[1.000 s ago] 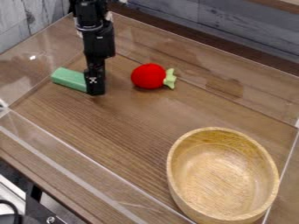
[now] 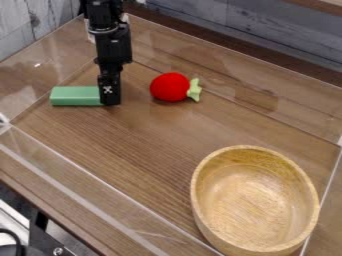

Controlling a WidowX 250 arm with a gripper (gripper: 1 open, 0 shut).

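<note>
A green block (image 2: pixel 76 96) lies on the wooden table at the left. The black gripper (image 2: pixel 110 92) comes down from the top and is shut on the block's right end. A red tomato-like object (image 2: pixel 170 87) with a pale green top lies to the right of the gripper, apart from it.
A large yellow bowl (image 2: pixel 255 199) stands at the front right. The middle and back right of the wooden table are clear. A wall borders the table at the back and left.
Since one second ago the green block has turned from a slant to lying level left to right, with the gripper still at its right end. The tomato and bowl have not moved.
</note>
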